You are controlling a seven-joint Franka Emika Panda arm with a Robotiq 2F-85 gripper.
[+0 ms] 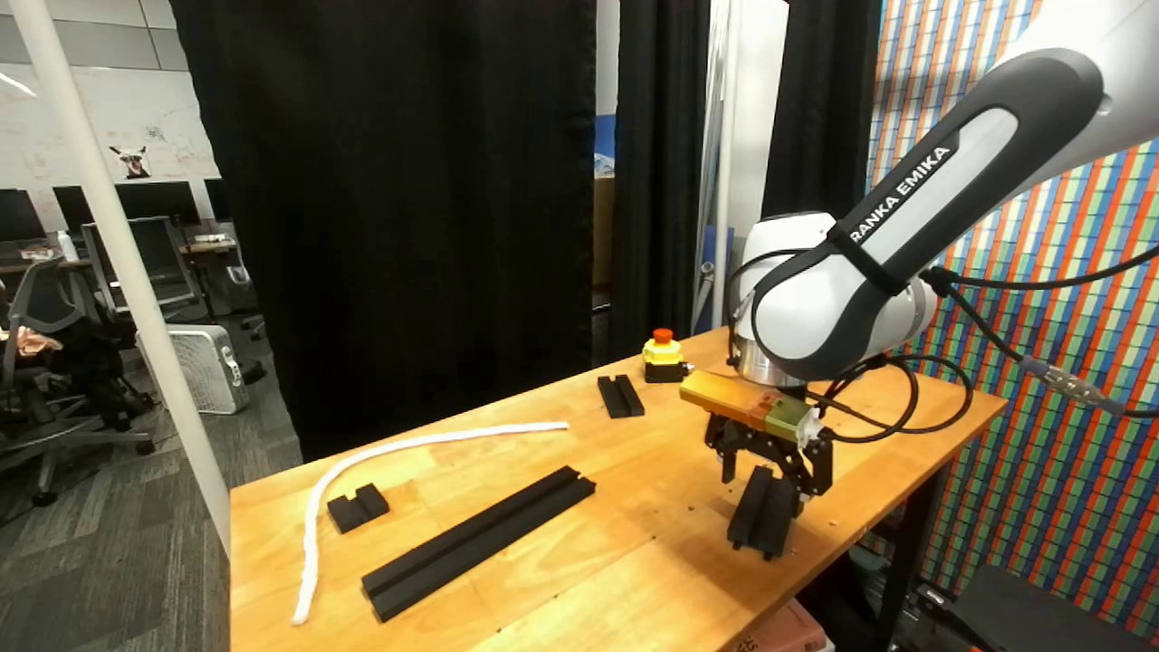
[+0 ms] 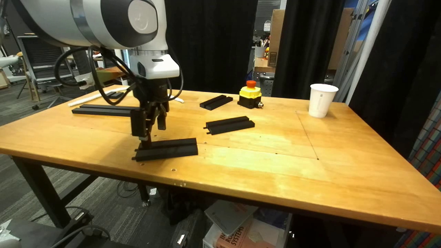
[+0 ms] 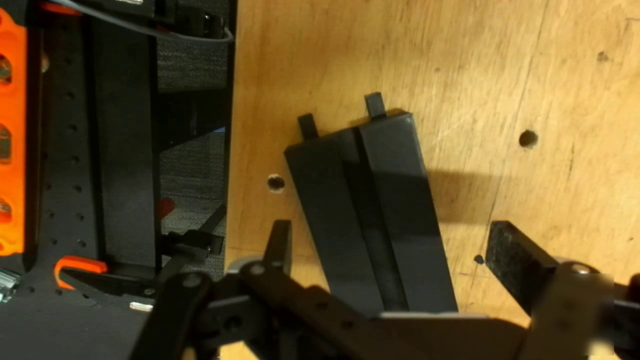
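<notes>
A black grooved block with two small pegs on its end [image 3: 375, 204] lies flat near the table edge. My gripper is open over this block, one finger to each side of it, with bare wood showing between block and fingers. In exterior view 1 the gripper [image 1: 773, 473] is low over the same block [image 1: 763, 516]. From the other side, exterior view 2 has the gripper [image 2: 150, 128] at the pegged end of the block [image 2: 169, 149]. Whether the fingertips are level with the block is hard to tell.
Other black grooved pieces lie about: a long one [image 1: 478, 540], a short one [image 1: 359, 507], one farther back [image 1: 620, 396] and a pegged one [image 2: 229, 125]. A white cord [image 1: 402, 444], an emergency stop button [image 2: 250, 95] and a paper cup [image 2: 322, 100] are also on the table.
</notes>
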